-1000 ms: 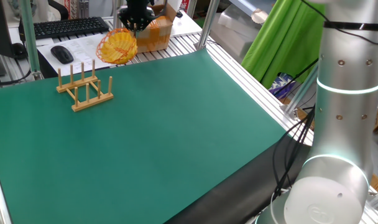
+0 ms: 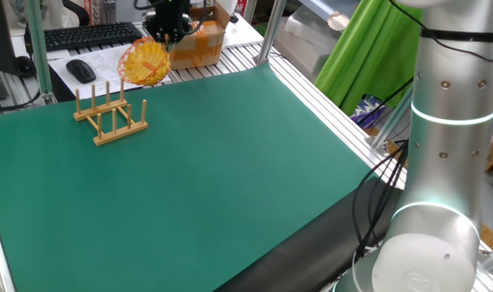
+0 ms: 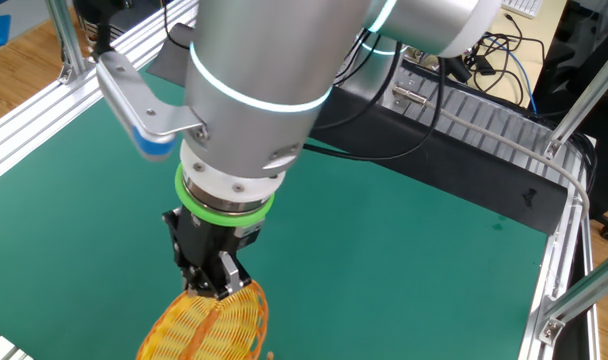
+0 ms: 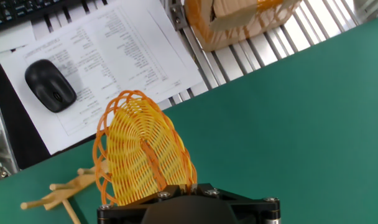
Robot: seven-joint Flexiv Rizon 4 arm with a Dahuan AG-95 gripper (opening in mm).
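Note:
A yellow wicker basket with an orange looped rim (image 4: 142,149) hangs from my gripper, which is shut on its edge. In exterior view 1 the basket (image 2: 146,63) is held in the air over the far edge of the green table, up and to the right of the wooden rack (image 2: 110,116). That rack has several upright pegs and stands empty on the table's far left. Seen in exterior view 2, the gripper (image 3: 220,292) points down with the basket (image 3: 209,328) below it, partly cut off by the frame.
Beyond the table's far edge lie a black mouse (image 2: 81,71), printed papers (image 4: 108,62), a keyboard (image 2: 84,36) and an orange-taped cardboard box (image 2: 196,49). The green table (image 2: 206,186) is bare in its middle and right.
The gripper, with the basket in it, has shifted slightly left in exterior view 1, towards the rack's side. The rack has stayed in place.

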